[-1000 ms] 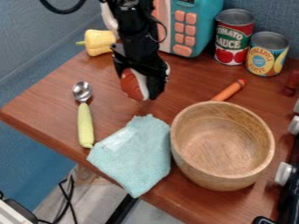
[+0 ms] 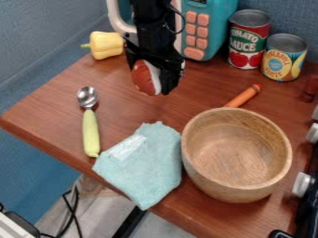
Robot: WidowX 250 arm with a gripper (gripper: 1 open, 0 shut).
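My black gripper (image 2: 155,70) is over the back middle of the table, holding a red and white object (image 2: 147,78) between its fingers. Exactly what the object is cannot be told. A wooden bowl (image 2: 236,167) stands at the front right, with an orange carrot-like stick (image 2: 243,98) behind it. A light blue cloth (image 2: 137,167) lies at the front, left of the bowl. A spoon with a pale yellow-green handle (image 2: 91,132) lies on the left.
A teal microwave-like toy (image 2: 202,46) stands at the back, beside a tomato sauce can (image 2: 247,42) and a second can (image 2: 284,60). A yellow object (image 2: 104,44) sits back left. Black and white items line the right edge. The table (image 2: 56,116) is clear left of the spoon.
My gripper has risen toward the back with the red and white object in it. The other things have stayed in place.
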